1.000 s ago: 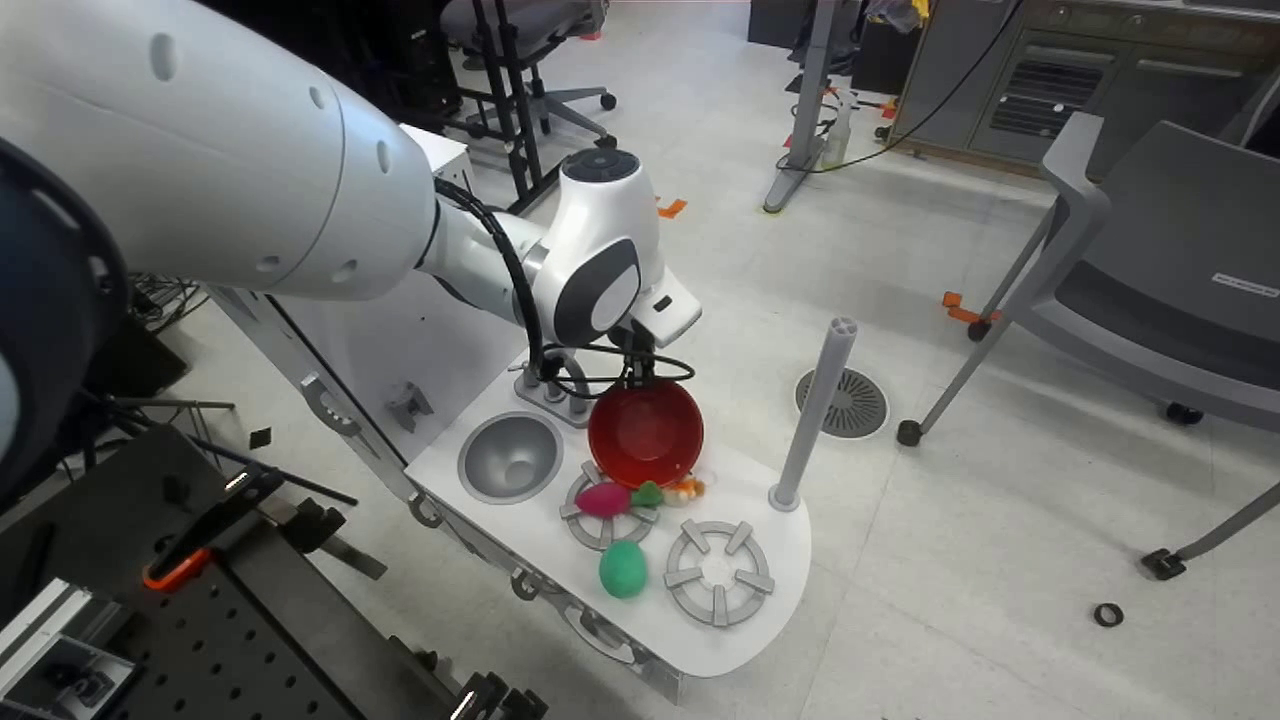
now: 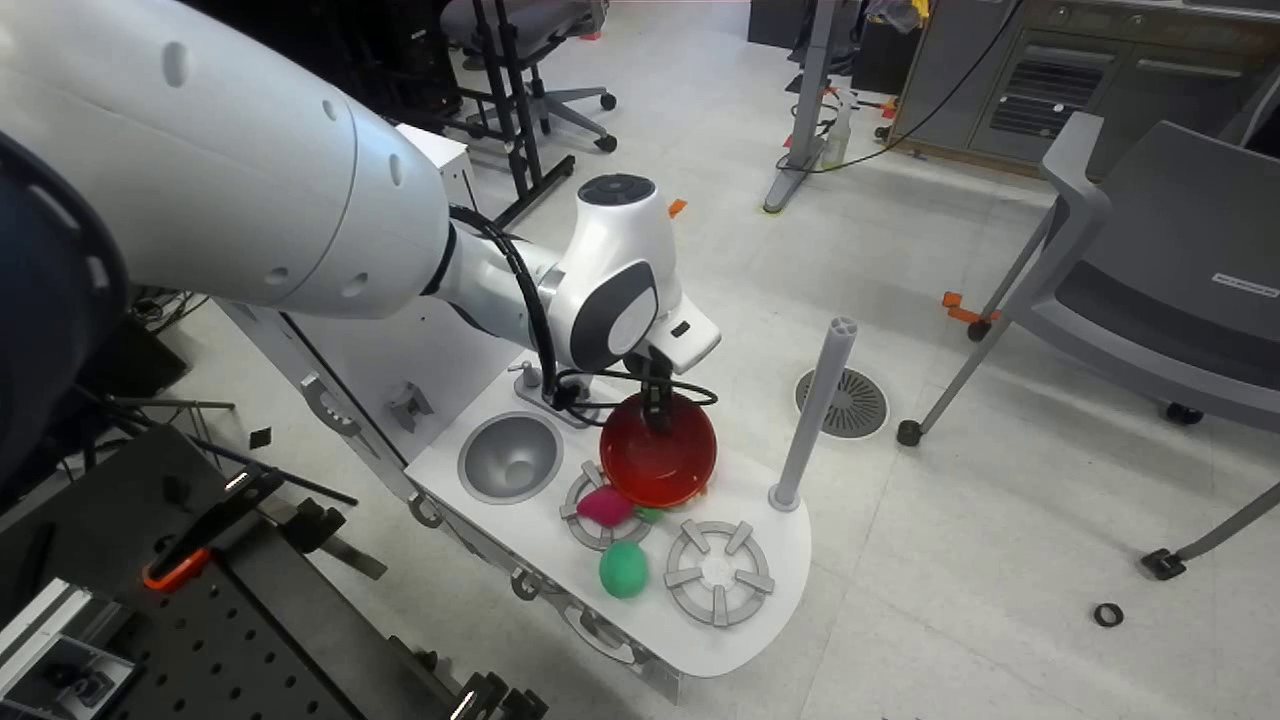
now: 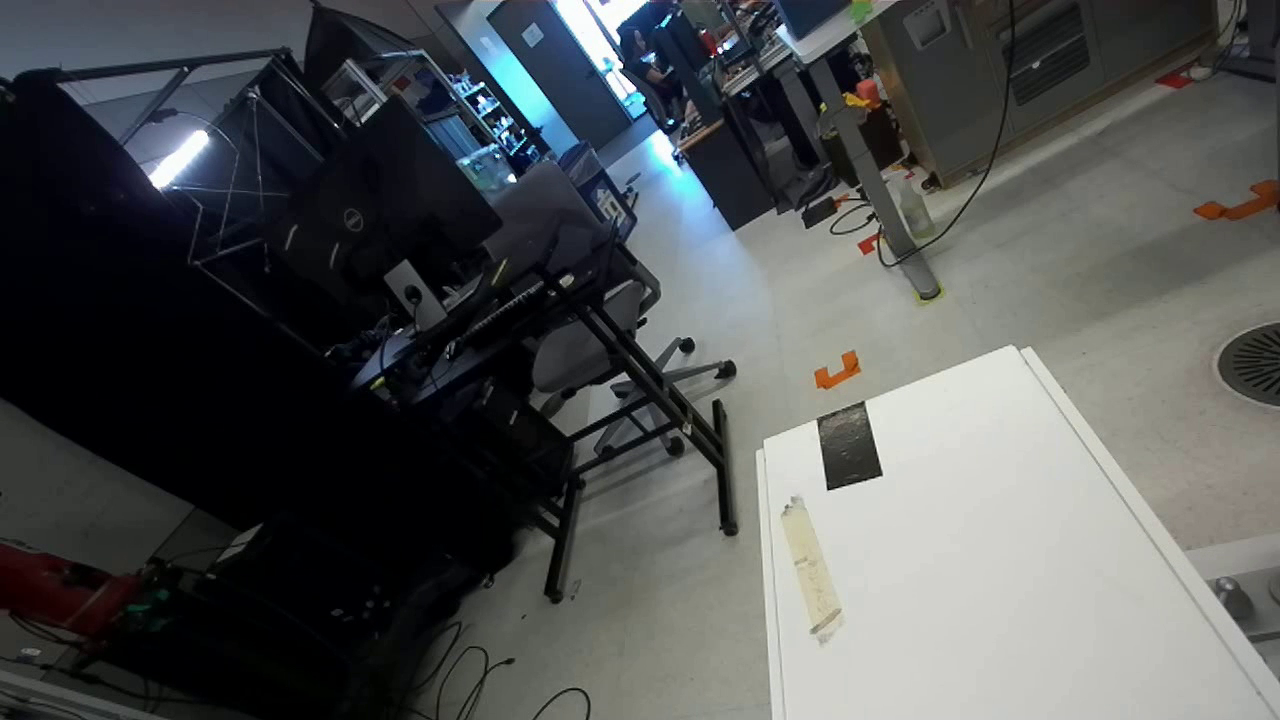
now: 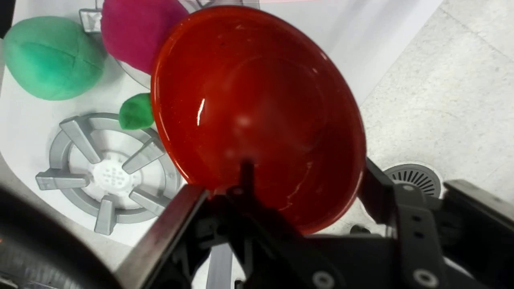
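Observation:
A glossy red bowl (image 2: 668,458) is at the back of the toy kitchen counter, its opening tilted toward the exterior camera. My gripper (image 2: 656,414) overlaps its upper part there. Filling the middle of the wrist view, the red bowl (image 4: 260,110) has its near edge at my gripper, whose fingers stand apart. The right finger (image 4: 380,190) is just outside the rim; the near rim is partly hidden by the gripper. Whether either finger presses on the bowl, or the bowl rests on the counter, cannot be told. Exterior view 2 shows neither.
Left of the bowl are a magenta plush (image 4: 139,33), a green plush ball (image 4: 55,58) and a small green piece (image 4: 137,111). A bare burner (image 2: 720,574), a grey sink (image 2: 510,457) and a grey post (image 2: 812,414) are nearby. White counter is free around the burner.
My gripper and the bowl have shifted slightly right and downward in exterior view 1. The gripper now overlaps more of the bowl, which covers most of an orange-and-white item visible earlier.

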